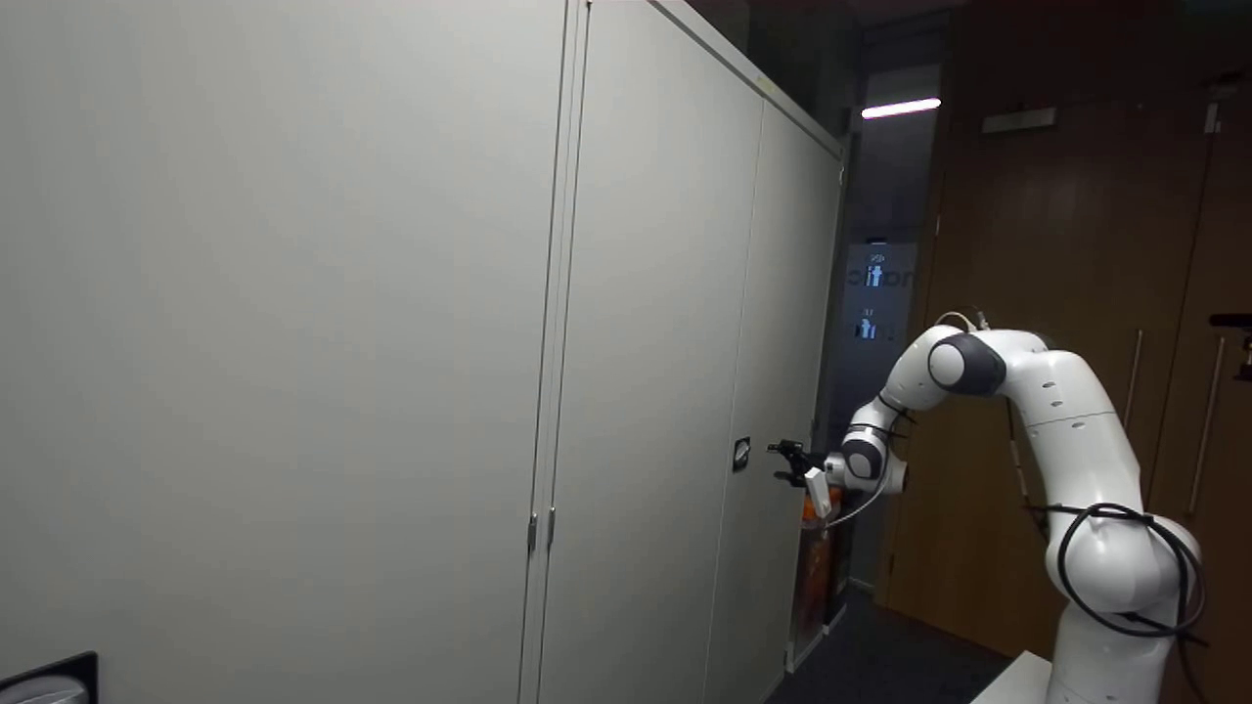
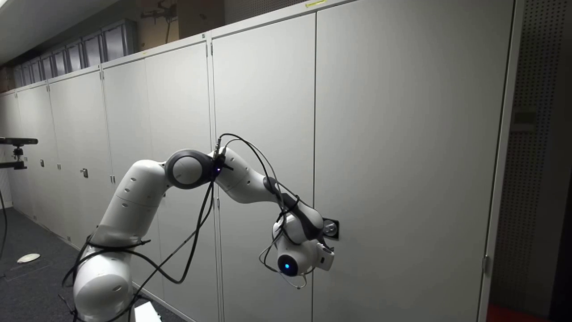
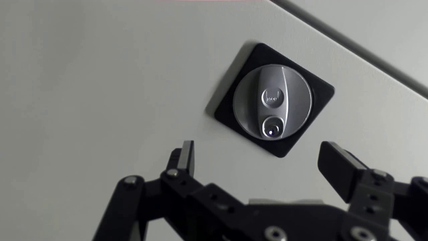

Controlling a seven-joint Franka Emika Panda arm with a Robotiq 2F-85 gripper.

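A round grey turn handle [image 3: 273,102] with a keyhole at its lower end is set in a black square plate [image 3: 258,54] on the pale cabinet door. In the wrist view my gripper is open, its two black fingers wide apart below the handle with nothing between them. Exterior view 1 has the gripper [image 1: 780,460] a short way out from the cabinet, facing the handle [image 1: 741,454]. Exterior view 2 shows the handle [image 2: 330,228] just beyond the wrist, where the arm hides most of the gripper.
A narrow seam [image 3: 349,45] between doors runs close by the handle. The cabinet front [image 1: 657,293] is otherwise flat and clear. Loose cables [image 2: 198,225] hang along the arm. An orange object [image 1: 812,510] lies behind the gripper in exterior view 1.
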